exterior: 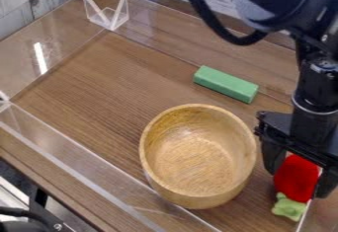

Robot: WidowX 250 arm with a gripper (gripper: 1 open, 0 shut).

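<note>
My black gripper (295,157) is low at the right of the camera view, its fingers around a red object (297,182) just right of the wooden bowl; whether they grip it cannot be told. A pale green piece (288,206) lies just below the red object. The round wooden bowl (195,155) is empty. A green block (226,84) lies farther back on the wooden table (93,108).
A clear plastic holder (107,11) stands at the back left. The left and middle of the table are otherwise clear. A transparent edge runs along the near side.
</note>
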